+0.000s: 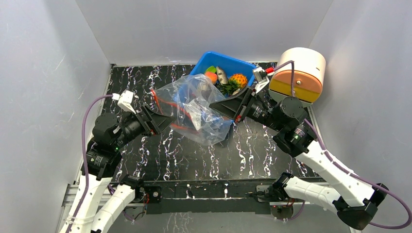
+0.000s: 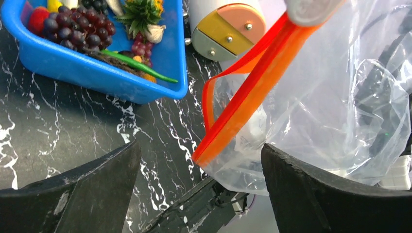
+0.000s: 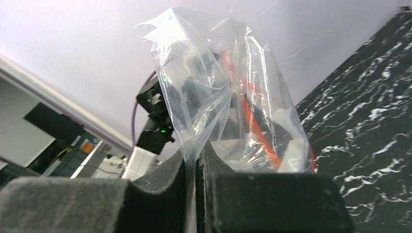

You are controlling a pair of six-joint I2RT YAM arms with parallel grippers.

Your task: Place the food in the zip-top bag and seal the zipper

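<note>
A clear zip top bag (image 1: 209,128) with an orange-red zipper strip (image 2: 252,92) hangs in the air over the table. My right gripper is shut on a gathered edge of its plastic. The strip lies toward my left gripper (image 1: 167,124), whose fingers stand wide open with nothing held between them; in the left wrist view the bag is beyond the right-hand finger (image 2: 311,194). I cannot tell whether that finger touches the plastic. Food lies in the blue bin, including grapes (image 2: 77,29), a pineapple (image 1: 238,80) and a green pepper (image 2: 138,65).
The blue bin (image 1: 228,59) stands at the back, partly behind the bag. A small rounded drawer cabinet (image 1: 299,73) is at the back right. The front of the dark marbled table (image 1: 194,167) is clear.
</note>
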